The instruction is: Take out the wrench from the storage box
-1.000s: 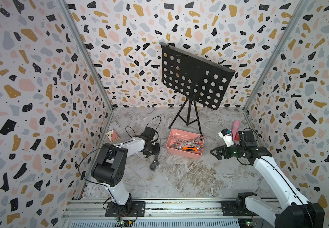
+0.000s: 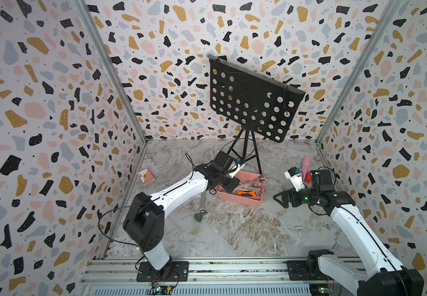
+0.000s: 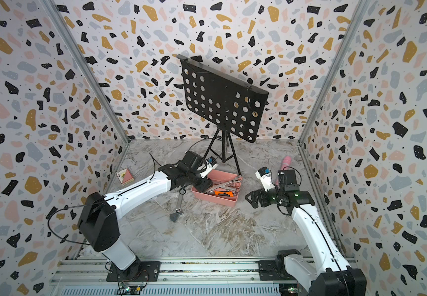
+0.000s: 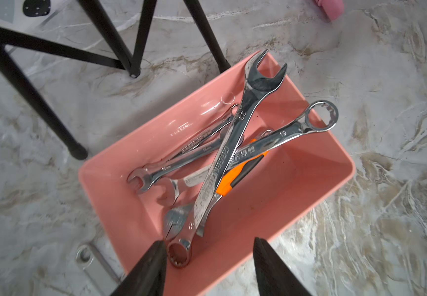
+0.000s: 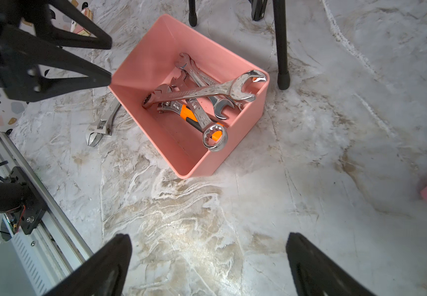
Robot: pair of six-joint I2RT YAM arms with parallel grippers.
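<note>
The pink storage box (image 4: 292, 212) holds several silver wrenches and an orange-and-black handled tool (image 4: 233, 177). On top lies a long wrench (image 4: 228, 143) marked 22, its open end resting at the far corner. Another wrench (image 4: 272, 140), marked 19, pokes its ring end over the rim. An adjustable wrench (image 5: 102, 125) lies on the table, left of the box. My left gripper is open over the box's left end, with nothing between its fingers. My right gripper stands open and empty to the right of the box, above bare table.
A black music stand (image 2: 248, 148) rises behind the box, its legs close to the box. A pink object (image 2: 306, 165) stands at the far right, a small colourful box (image 2: 146, 176) at the left. Table room is free in front.
My left arm has swung right and up, from above the adjustable wrench on the table to over the storage box. The right arm and the tools look unmoved.
</note>
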